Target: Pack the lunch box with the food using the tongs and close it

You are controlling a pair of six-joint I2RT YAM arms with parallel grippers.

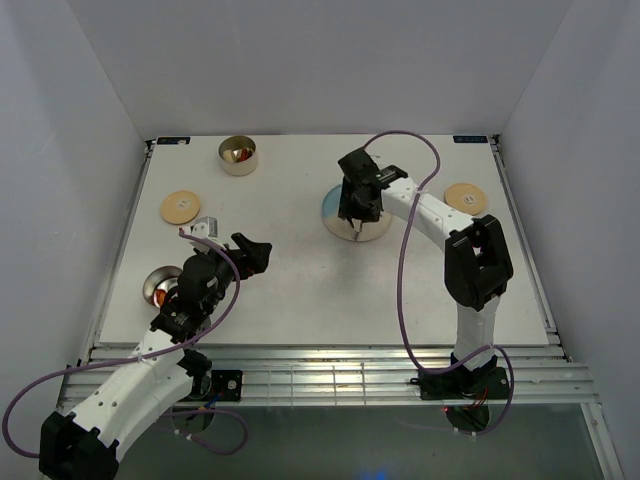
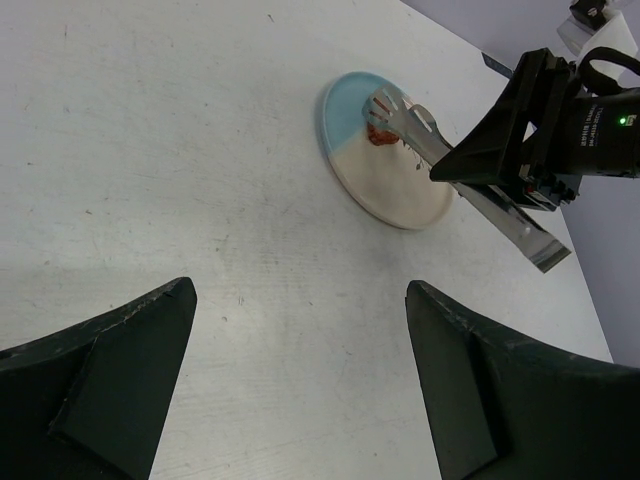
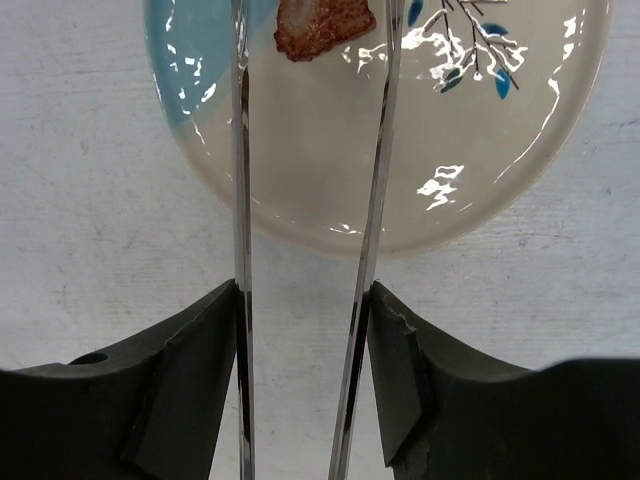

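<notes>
My right gripper [image 1: 357, 219] is shut on a pair of metal tongs [image 2: 430, 145] above a blue and cream plate [image 2: 390, 205]. In the right wrist view, both long arms of the tongs [image 3: 242, 180] run between its fingers. A browned piece of food [image 3: 322, 28] is on the plate. The tongs' ends are by that piece in the left wrist view, but I cannot tell if they grip it. My left gripper stands open and empty over bare table, left of the plate.
A round box [image 1: 238, 157] with food inside stands at the back left. Another round box [image 1: 155, 280] with food is partly behind my left arm. Round tan lids [image 1: 180, 207] lie at left and right. The table's middle front is clear.
</notes>
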